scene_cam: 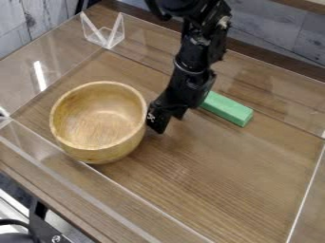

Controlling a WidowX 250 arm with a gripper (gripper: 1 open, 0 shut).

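The black robot arm reaches down from the top centre to the middle of the table, its gripper [165, 119] low over the wood just right of a large wooden bowl [95, 121]. The fingers are dark and overlap the bowl's right side in this view; whether anything is between them cannot be told. A green block [226, 108] lies behind and to the right of the gripper, partly behind the arm.
The wooden table [229, 180] is clear at the front right. A small clear V-shaped plastic object [105, 33] stands near the back left edge.
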